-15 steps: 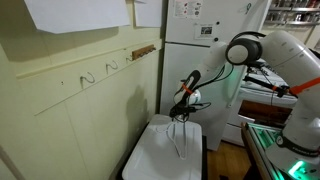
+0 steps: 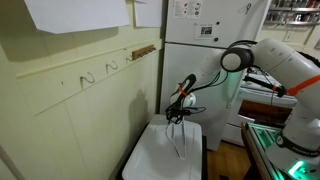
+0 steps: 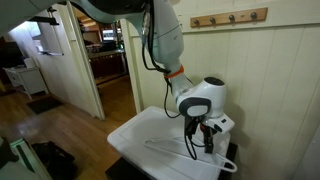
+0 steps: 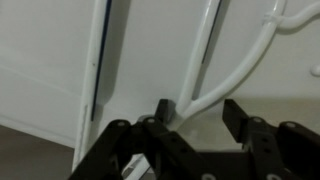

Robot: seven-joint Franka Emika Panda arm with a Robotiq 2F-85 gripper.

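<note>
A white tubular piece, which looks like a clothes hanger (image 4: 243, 68), lies on the white tabletop (image 2: 150, 160). In the wrist view its bars meet in a narrow corner close to my gripper. That corner runs between the two black fingers, which stand apart; whether either one touches it I cannot tell. In exterior view 2 my gripper (image 3: 208, 145) is low over the right part of the table, where the hanger (image 3: 170, 148) shows as thin pale bars. The arm partly hides it there.
Wall hooks (image 2: 87, 78) and a wooden peg rail (image 2: 143, 51) are fixed on the cream wall beside the table. A white fridge (image 2: 205, 70) stands behind the arm. Much of the near tabletop (image 3: 140, 120) is bare.
The hanger shows no clear movement.
</note>
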